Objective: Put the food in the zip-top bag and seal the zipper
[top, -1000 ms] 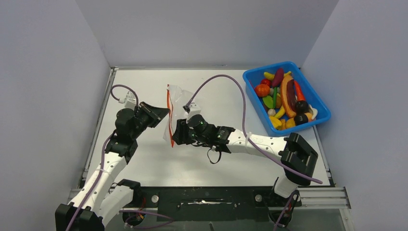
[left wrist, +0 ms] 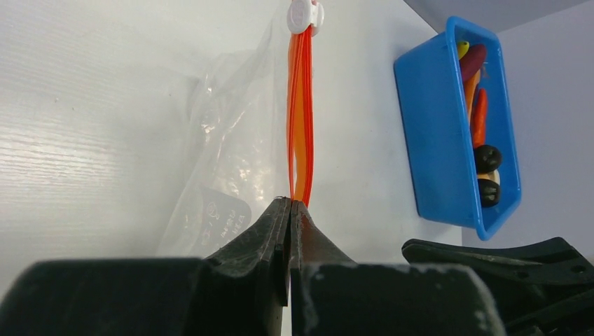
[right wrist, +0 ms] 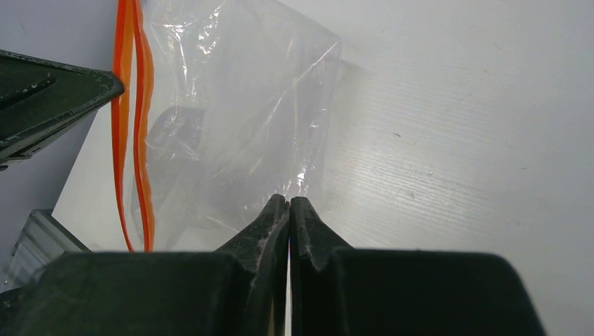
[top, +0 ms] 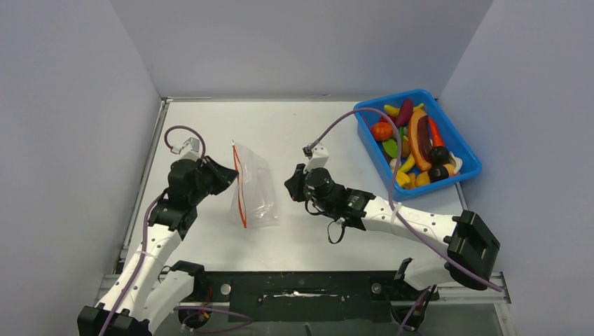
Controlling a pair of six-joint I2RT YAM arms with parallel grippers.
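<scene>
A clear zip bag (top: 260,189) with an orange zipper edge (top: 240,189) hangs over the left half of the table. My left gripper is shut on that zipper edge, and a white slider (left wrist: 302,15) sits farther up it in the left wrist view. In the right wrist view my right gripper is shut with nothing between its fingers; the zipper edge (right wrist: 143,140) runs well to the left of them. From above, the right gripper (top: 288,189) stands right of the bag, apart from it. The toy food (top: 420,143) lies in the blue bin.
The blue bin (top: 468,170) stands at the table's back right corner, heaped with toy food. Bare white table (top: 301,245) lies in front of and behind the arms. Grey walls close in the back and both sides.
My right gripper was open by the zipper's near end; it has shut empty and drawn off to the right. Its fingers missed the bag's orange zipper edge when they closed. The left gripper shifted slightly left with the bag, whose lower end has swung.
</scene>
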